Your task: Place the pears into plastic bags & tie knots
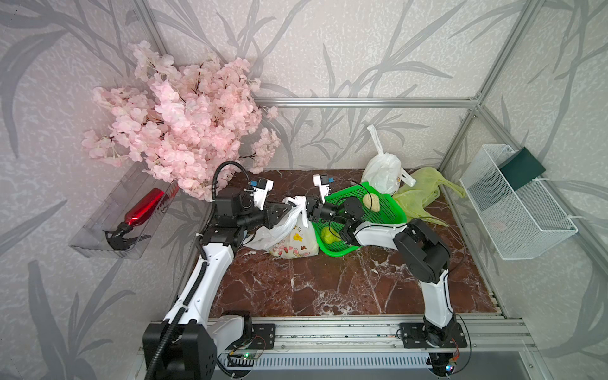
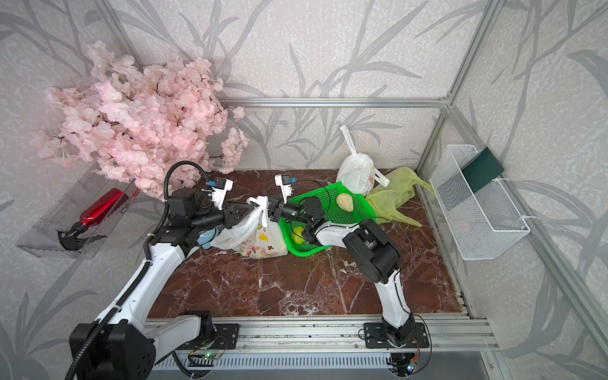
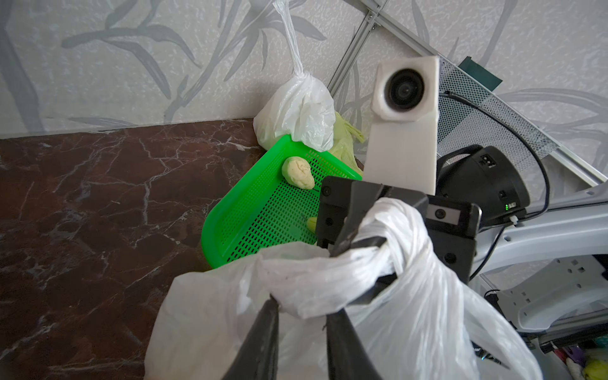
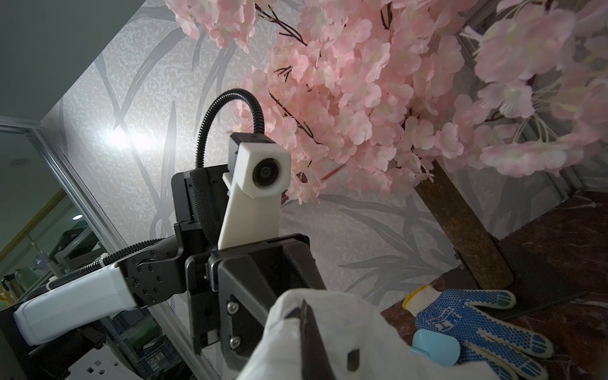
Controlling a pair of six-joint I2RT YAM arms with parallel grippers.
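A white plastic bag (image 1: 295, 243) with a printed lower part stands at the table's middle, its top drawn up between both arms. In the left wrist view the white film (image 3: 329, 278) is twisted and wrapped around my right gripper, which is shut; whether film is pinched between its fingers is hidden. My left gripper has its fingertips apart, close against the film. A pale pear (image 1: 371, 202) and a yellow-green pear (image 1: 329, 235) lie in the green basket (image 1: 399, 218). Behind it sits a knotted white bag (image 1: 382, 172).
A yellow-green mesh bag (image 1: 425, 190) lies right of the basket, below a white wire rack (image 1: 506, 209). Pink blossoms (image 1: 190, 120) fill the back left. A blue glove (image 4: 481, 323) lies near their trunk. The front table strip (image 1: 342, 291) is clear.
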